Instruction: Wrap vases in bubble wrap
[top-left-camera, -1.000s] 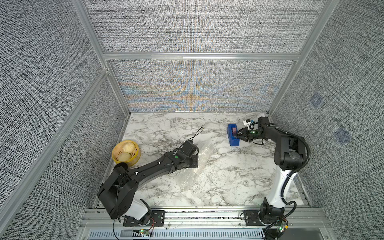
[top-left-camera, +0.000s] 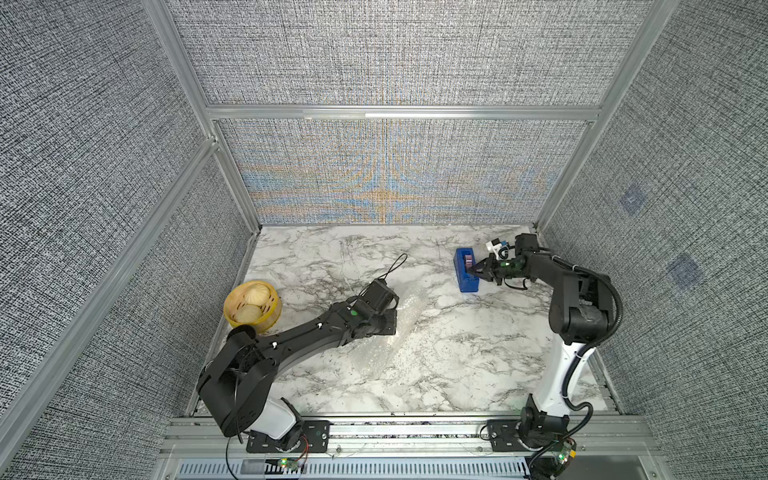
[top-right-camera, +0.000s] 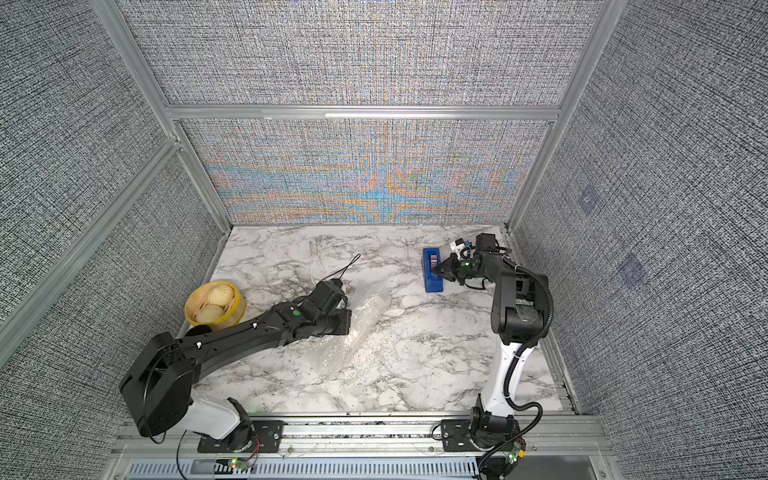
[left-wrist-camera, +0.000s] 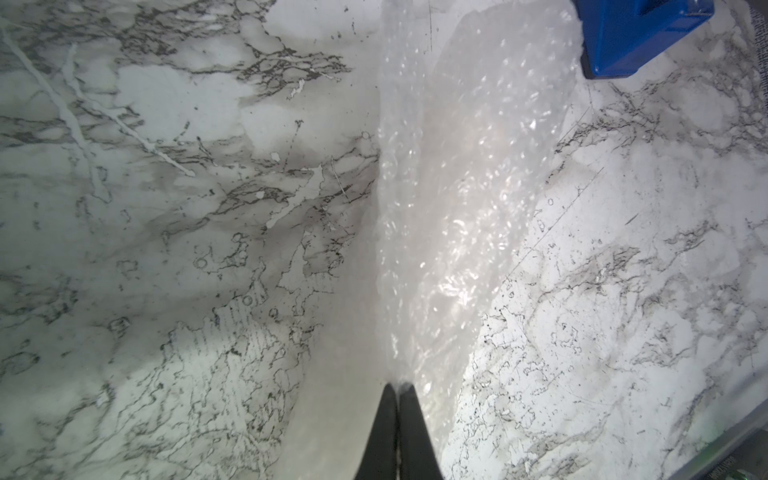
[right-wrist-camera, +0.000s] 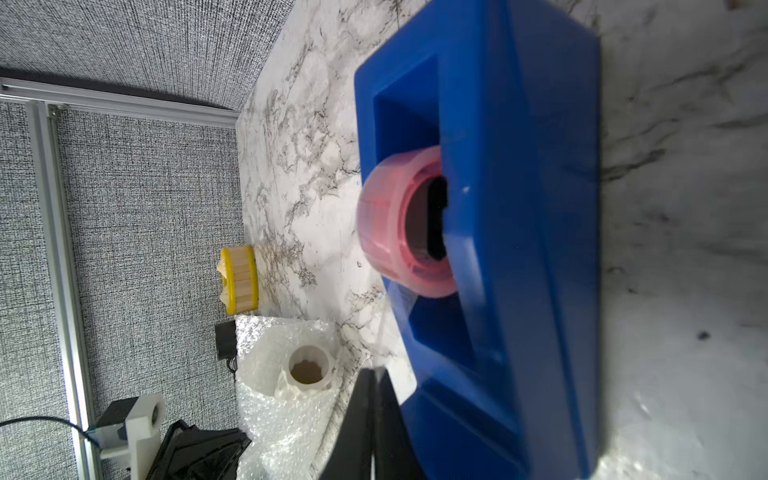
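In the right wrist view, the blue tape dispenser (right-wrist-camera: 532, 256) holds a pink roll (right-wrist-camera: 388, 224). A thin clear tape strip (right-wrist-camera: 381, 324) runs from the roll to my right gripper, which is shut on it. To the left, bubble wrap (right-wrist-camera: 268, 424) surrounds a pale vase (right-wrist-camera: 310, 388) whose round mouth shows. The left wrist view has my left gripper closed on the edge of this wrap, at the table's middle. Most of the vase is hidden under wrap there, and the left arm covers part of the bundle from above.
A yellow-rimmed basket (top-left-camera: 273, 308) with pale rounded objects stands at the left edge, close to the left arm. Bare marble table (top-left-camera: 488, 352) lies in front of the dispenser, and the back left is open too.
The left arm looks nearly still.
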